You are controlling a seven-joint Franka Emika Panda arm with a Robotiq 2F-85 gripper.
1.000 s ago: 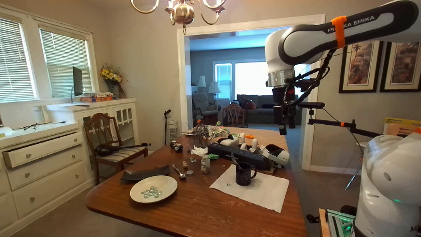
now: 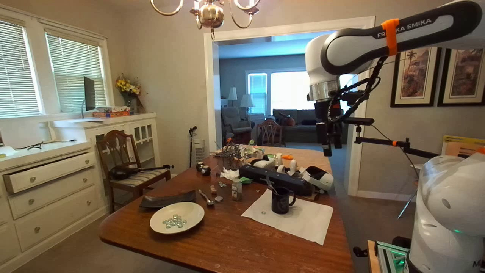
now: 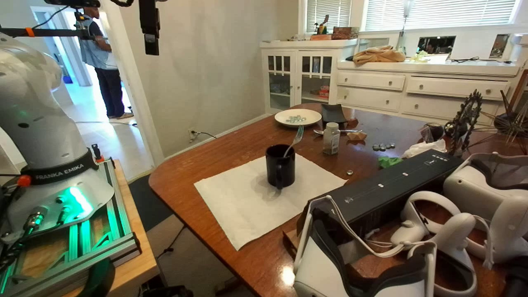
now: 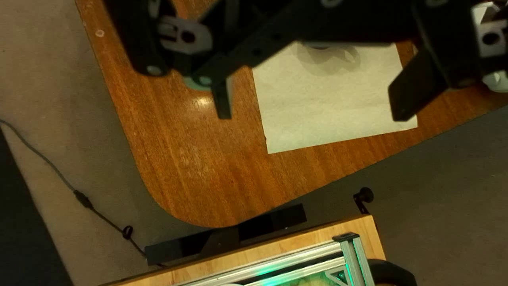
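My gripper stands open high above the table, its two fingers wide apart with nothing between them in the wrist view. In exterior view 1 the gripper (image 2: pixel 332 149) points down, well clear of the tabletop. A black mug (image 3: pixel 280 168) with a fork (image 3: pixel 297 138) leaning in it stands upright on a white sheet (image 2: pixel 313 223). Clear glass pebbles (image 2: pixel 175 221) lie in a white plate (image 2: pixel 157 223). One small clear piece (image 2: pixel 263 212) rests on the sheet beside the mug. In the wrist view my gripper hides most of the mug.
A small jar (image 3: pixel 331 138), a spoon (image 2: pixel 205 197) and a dark curved tray (image 2: pixel 168 199) are near the plate. Behind the mug lie a long black box (image 3: pixel 381 185) and white headsets (image 3: pixel 366 262). The table's front part (image 2: pixel 218 248) is bare.
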